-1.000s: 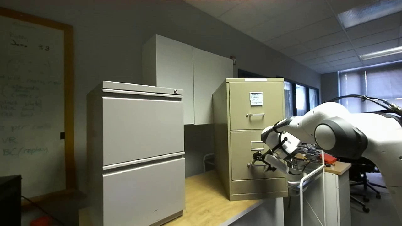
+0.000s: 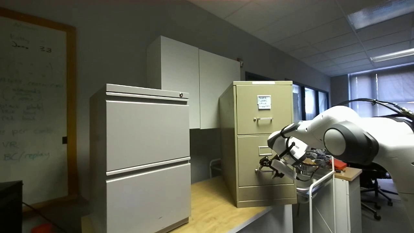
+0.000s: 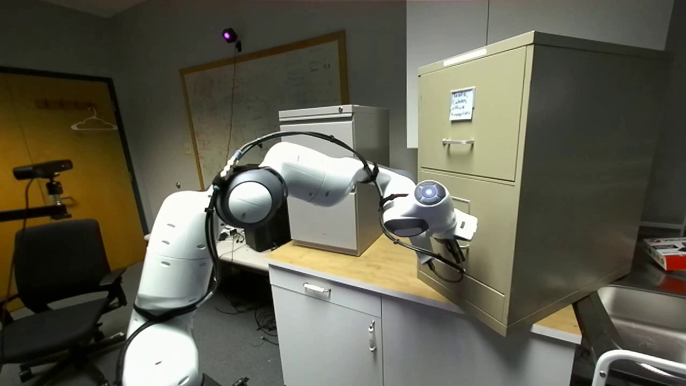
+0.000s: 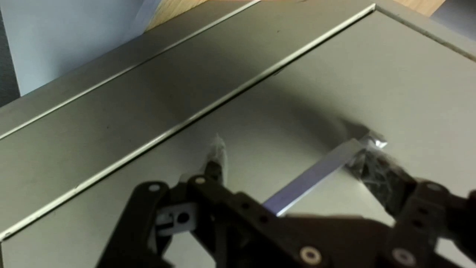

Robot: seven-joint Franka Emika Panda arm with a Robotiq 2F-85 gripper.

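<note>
The tan filing cabinet [image 2: 229,116] has two drawers, both closed. My gripper is open in front of the lower drawer [image 4: 428,85]. That drawer's metal bar handle [image 4: 308,182] runs between the two spread fingers in the wrist view. The right fingertip [image 4: 375,172] overlaps one end of the handle; whether they touch I cannot tell. The left fingertip [image 4: 217,154] appears apart from it, over the drawer's face. In exterior view 2 the arm's wrist [image 3: 418,209] hides most of this handle.
A grey two-drawer cabinet [image 2: 147,136] stands to the left on the wooden counter [image 2: 209,194]. The upper drawer's handle [image 3: 457,141] is above my wrist. A white cart rail [image 2: 322,180] and a sink [image 3: 643,315] are close by on the right.
The gripper and wrist have shifted very slightly left, closer to the lower drawer. Both cabinet drawers look unchanged.
</note>
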